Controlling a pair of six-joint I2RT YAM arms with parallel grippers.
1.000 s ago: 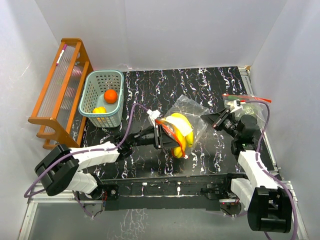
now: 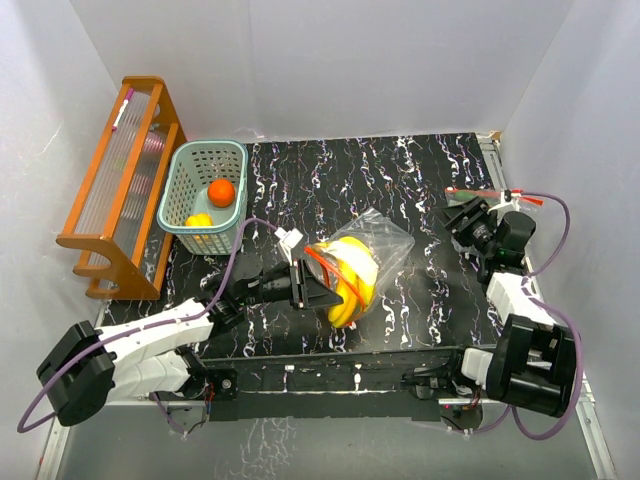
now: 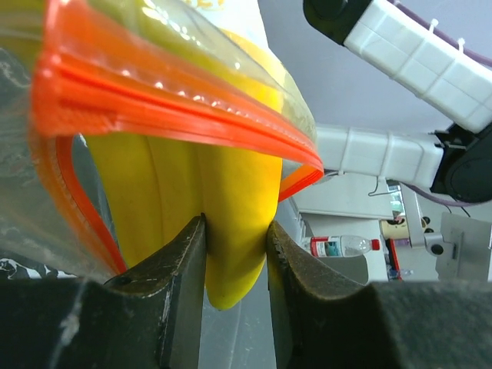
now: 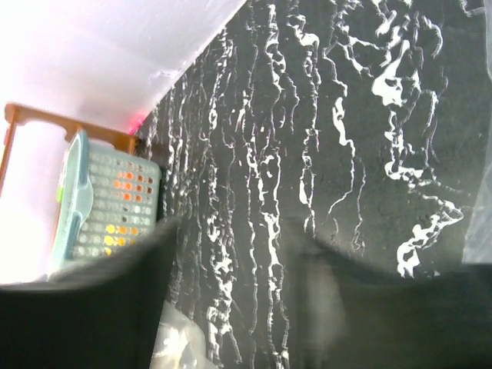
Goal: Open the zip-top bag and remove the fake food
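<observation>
The clear zip top bag (image 2: pixel 385 240) with a red zipper holds yellow fake bananas (image 2: pixel 350 290) and is held up by my left gripper above the middle of the table. My left gripper (image 2: pixel 322 292) is at the bag's opening; in the left wrist view its fingers (image 3: pixel 300 307) are either side of the end of a banana (image 3: pixel 238 223), under the red zipper (image 3: pixel 169 115). Whether they grip it firmly is hard to tell. My right gripper (image 2: pixel 455 220) stands apart from the bag at the right, blurred fingers spread over bare table in the right wrist view.
A basket (image 2: pixel 175 190) with an orange and a yellow item stands back left beside a wooden rack (image 2: pixel 95 190). A second red-zipped bag (image 2: pixel 530 200) lies at the far right under the right arm. The back middle of the table is clear.
My right gripper has drawn away from the bag to the right. My left gripper has shifted slightly left and toward the front, with the bananas and bag shifting slightly.
</observation>
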